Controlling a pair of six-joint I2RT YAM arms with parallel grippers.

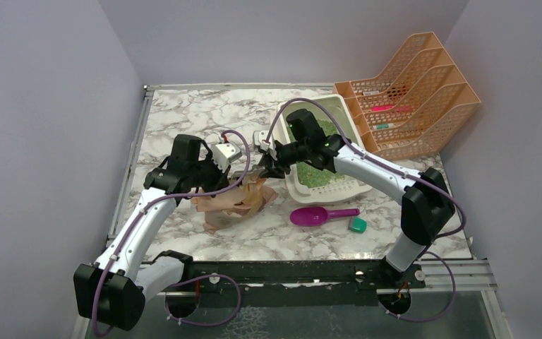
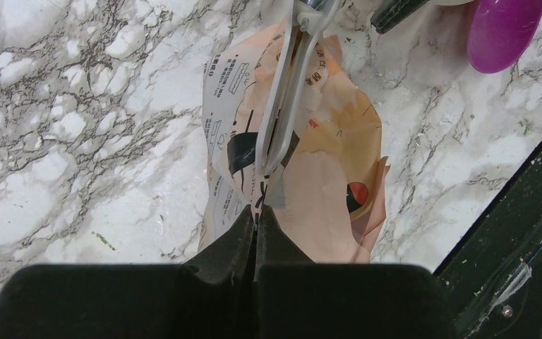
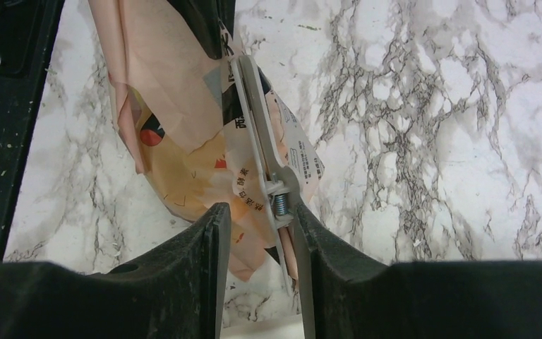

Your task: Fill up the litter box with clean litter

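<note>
The peach litter bag (image 1: 229, 212) stands left of the litter box (image 1: 353, 185), which has green litter (image 1: 315, 178) in its bottom. In the left wrist view, my left gripper is shut on the bag's gathered top edge. A long grey spring clip (image 2: 282, 113) lies along that edge, its tip just beyond my left fingers. My right gripper is partly open, and the clip's spring end (image 3: 280, 201) appears between its fingers without visible contact on either side. The bag's inside is hidden.
A purple scoop (image 1: 310, 216) and a small teal object (image 1: 358, 224) lie in front of the box. An orange rack (image 1: 423, 92) fills the back right corner. Bare marble (image 1: 197, 106) shows at the back left.
</note>
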